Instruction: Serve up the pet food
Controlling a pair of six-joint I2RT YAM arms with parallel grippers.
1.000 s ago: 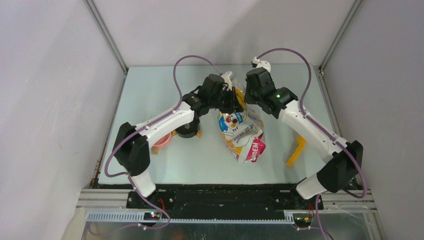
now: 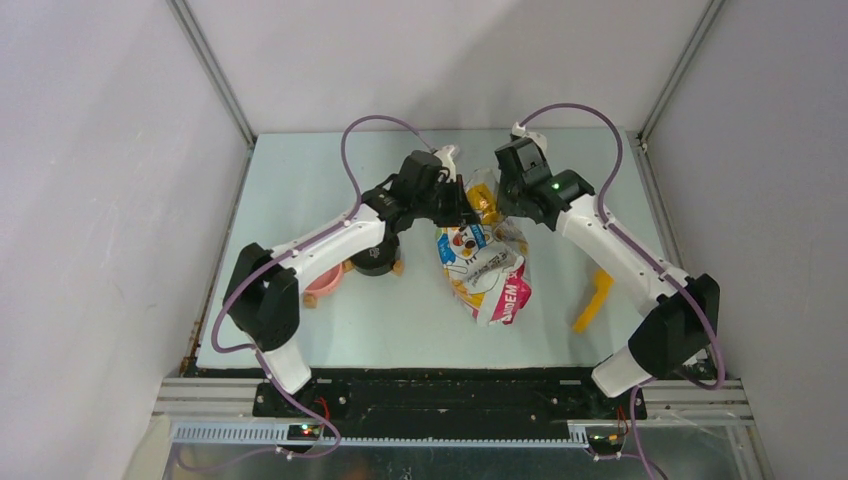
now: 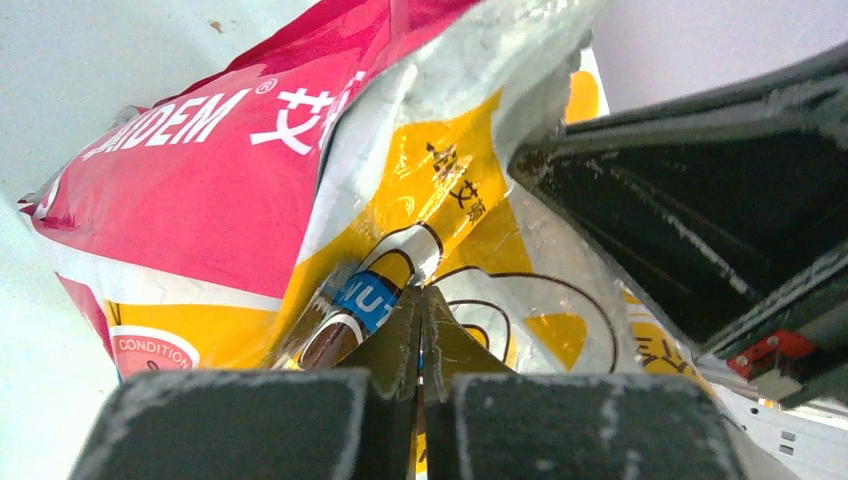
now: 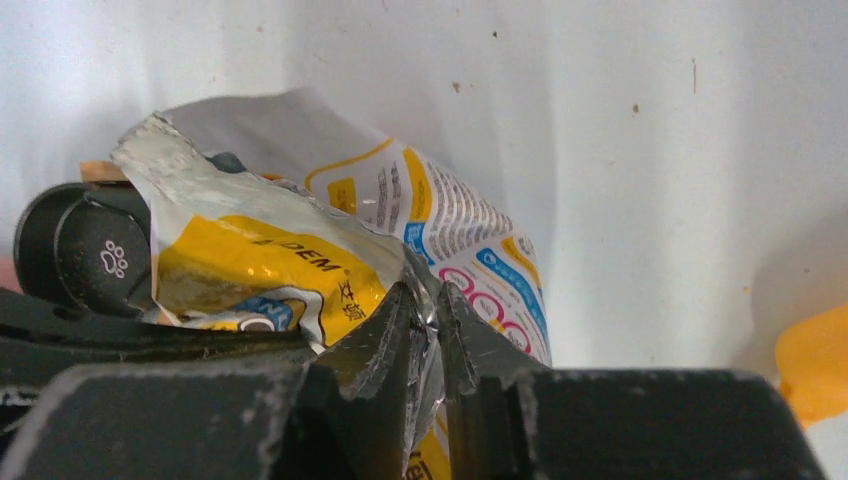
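The pet food bag (image 2: 484,275), white, yellow and pink, stands mid-table with its silvery upper part bunched between my two arms. At its upper left, my left gripper is shut; a thin strip of printed film shows along the seam between its fingers. My right gripper is at the bag's top edge, part open, with a crease of silvery film (image 4: 425,315) running between its fingertips. Beside the left forearm sits a black bowl (image 2: 375,258), partly covered in the top view. The bag's mouth is too crumpled to make out.
Left of the black bowl is a pink bowl (image 2: 324,282), half hidden under the left arm. An orange-yellow tool (image 2: 594,300) lies on the right of the table, below the right arm. The front strip of table (image 2: 400,335) is bare.
The right gripper shifted slightly right and down. The foil at the top has spread a little wider. The left arm has barely moved.
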